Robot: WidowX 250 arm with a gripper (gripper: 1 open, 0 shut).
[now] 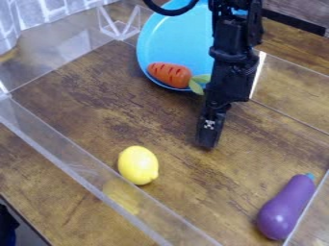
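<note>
My black gripper (210,129) is open, low over the wooden table (84,101), just in front of the blue plate (161,43) at the back. An orange carrot (167,73) with a green top lies on the plate's near part, behind and left of the gripper; the arm hides part of the plate.
A yellow lemon (138,164) lies at the front left. A purple eggplant (283,209) lies at the front right. Clear plastic walls edge the left side. The middle of the table is mostly free.
</note>
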